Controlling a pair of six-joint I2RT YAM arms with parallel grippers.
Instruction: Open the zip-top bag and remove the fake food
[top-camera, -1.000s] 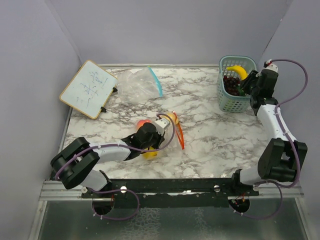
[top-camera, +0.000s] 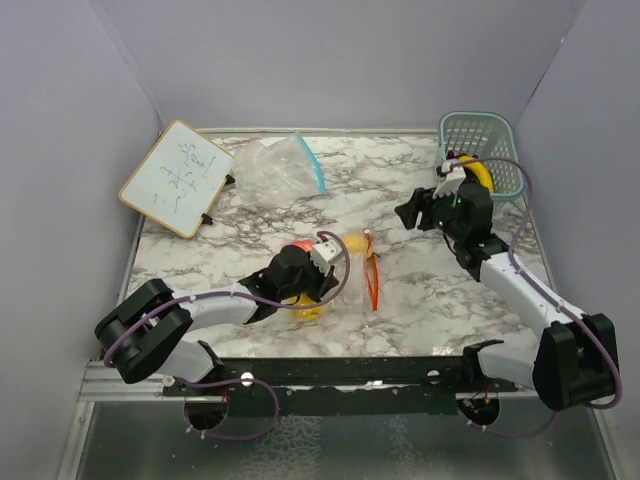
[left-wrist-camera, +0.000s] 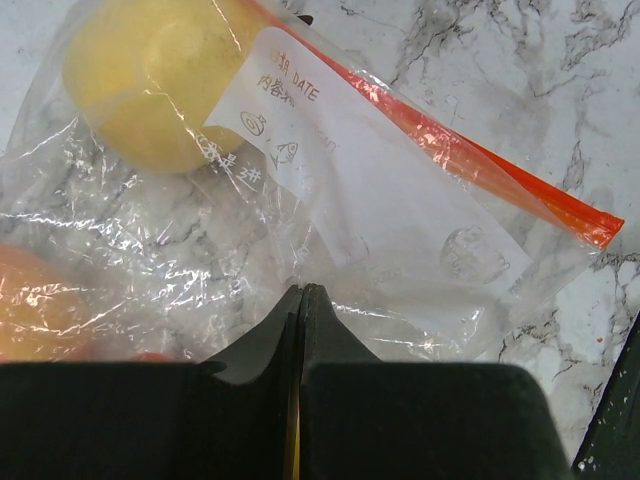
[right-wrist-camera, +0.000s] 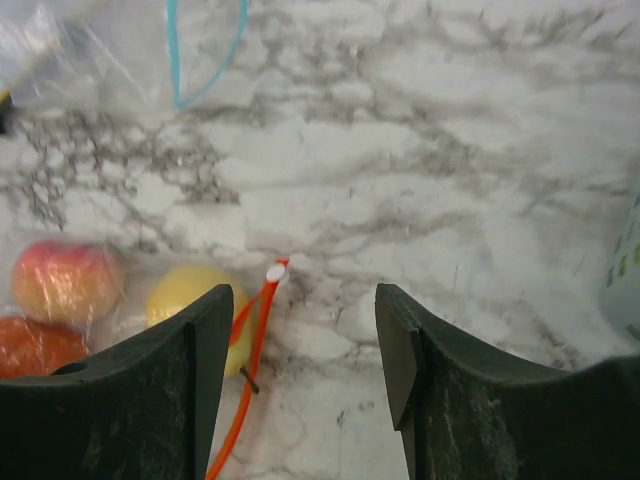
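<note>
A clear zip bag with an orange zip (top-camera: 372, 280) holds fake food: a yellow round piece (left-wrist-camera: 160, 80), a peach (right-wrist-camera: 65, 280) and red pieces (right-wrist-camera: 35, 345). Its zip side faces right. My left gripper (top-camera: 325, 282) is shut, down on the bag; clear plastic lies around its tips, and I cannot tell whether any is between them. My right gripper (top-camera: 418, 208) is open above the table, right of and behind the bag, with nothing between its fingers.
A basket (top-camera: 475, 135) with a banana and other fruit stands at the back right. An empty blue-zip bag (top-camera: 275, 170) and a whiteboard (top-camera: 175, 178) lie at the back left. The right middle of the table is clear.
My right gripper has left the basket and moved left toward the bag. The banana sits differently in the basket. The left gripper and bag have shifted slightly.
</note>
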